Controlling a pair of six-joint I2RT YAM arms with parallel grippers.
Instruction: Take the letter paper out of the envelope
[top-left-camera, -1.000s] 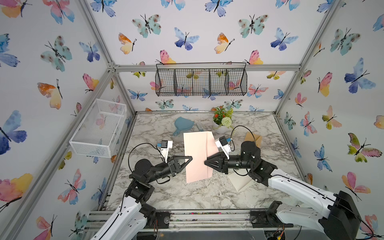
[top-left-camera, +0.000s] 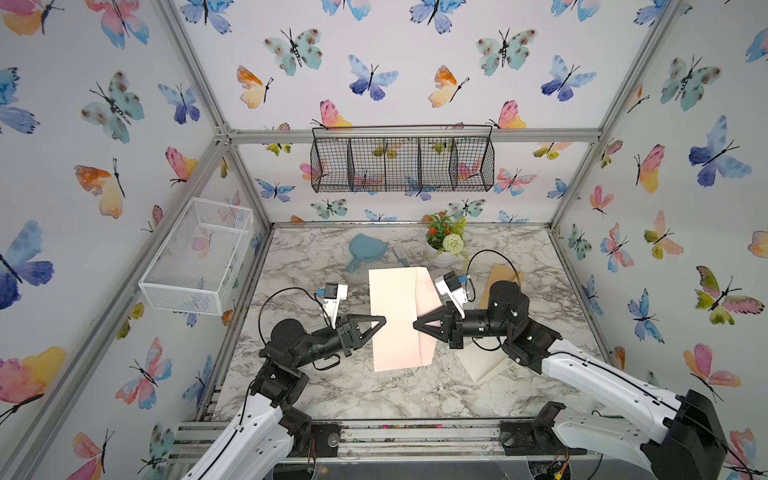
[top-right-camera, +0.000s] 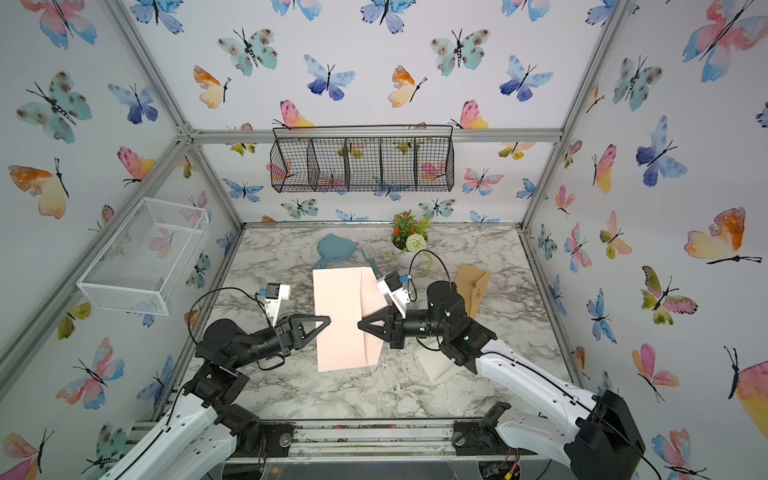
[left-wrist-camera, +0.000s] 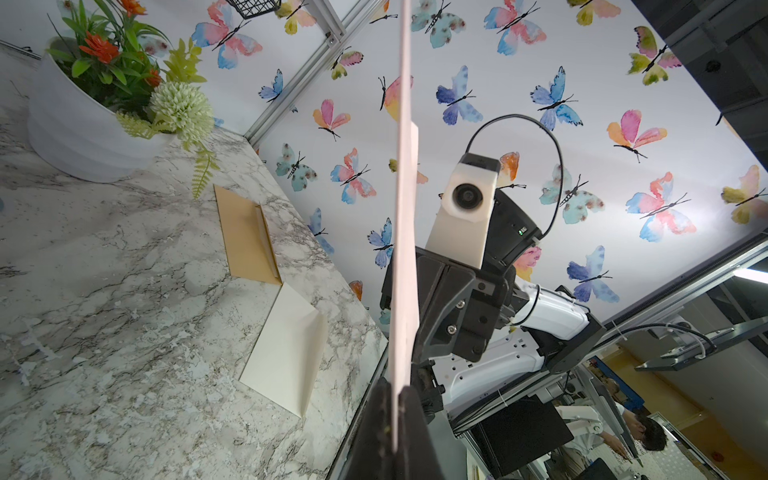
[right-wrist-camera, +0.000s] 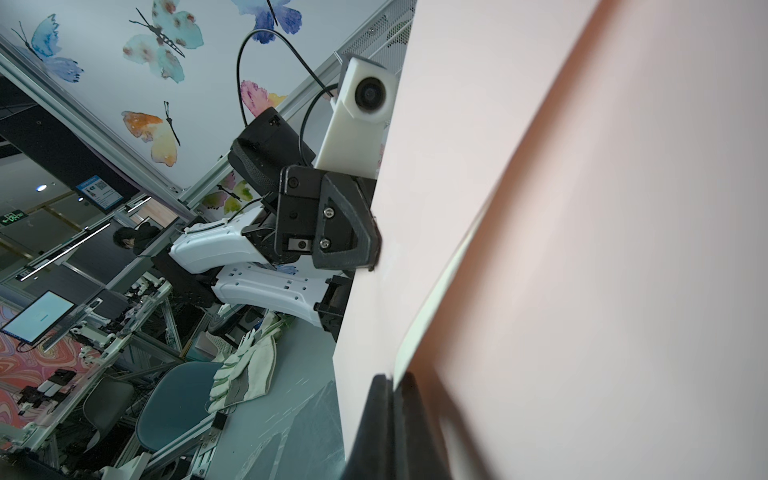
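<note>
A pink envelope (top-left-camera: 393, 320) is held up above the table between both arms, its panel facing the top views and a folded part standing out on the right. My left gripper (top-left-camera: 383, 320) is shut on its left edge; in the left wrist view the envelope (left-wrist-camera: 407, 240) appears edge-on, running down between the fingertips. On the other side, my right gripper (top-left-camera: 416, 324) is shut at the opening. There, the right wrist view shows a pale strip (right-wrist-camera: 433, 308) against the pink, reaching into the fingertips. Whether this is letter paper or the envelope's own edge, I cannot tell.
A cream envelope (left-wrist-camera: 281, 352) and a brown one (left-wrist-camera: 246, 236) lie on the table at the right. A potted plant (top-left-camera: 443, 240) and a blue-grey object (top-left-camera: 367, 249) stand toward the back. The left-front tabletop is clear.
My right gripper has shifted slightly right and toward the front. The envelope sits a little lower, with its right part spread further out. The left gripper has barely moved.
</note>
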